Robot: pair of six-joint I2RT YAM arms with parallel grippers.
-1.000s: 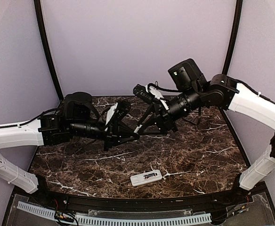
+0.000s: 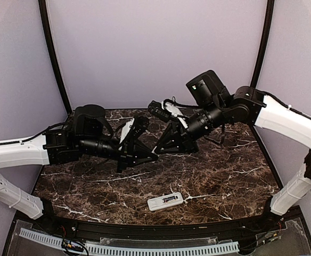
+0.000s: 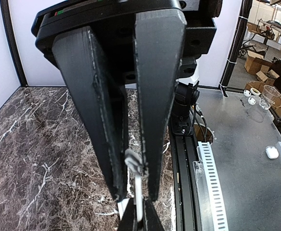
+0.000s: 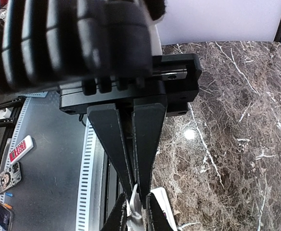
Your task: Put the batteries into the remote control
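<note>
A small, thin white piece (image 3: 139,192) hangs above the table, perhaps the remote's cover; seen nearly edge-on in the left wrist view. My left gripper (image 2: 154,155) is shut on one end of it. My right gripper comes from the other side, its fingers drawn in around the same piece and shut on it. The two grippers almost meet, hiding most of the piece from the top view. Below them, the white remote control (image 2: 158,204) lies back up on the table, its compartment open with something dark inside.
Dark marbled table (image 2: 97,186) is bare around the remote. A white slotted strip (image 2: 161,249) runs along the front, beyond the table's dark edge. On the grey side surface in the right wrist view lie a white handset (image 4: 21,149) and a dark phone (image 4: 1,214).
My right gripper's fingers have closed from wide apart onto the white piece, with the right arm shifting slightly left. My left gripper stays in place, and so does the remote.
</note>
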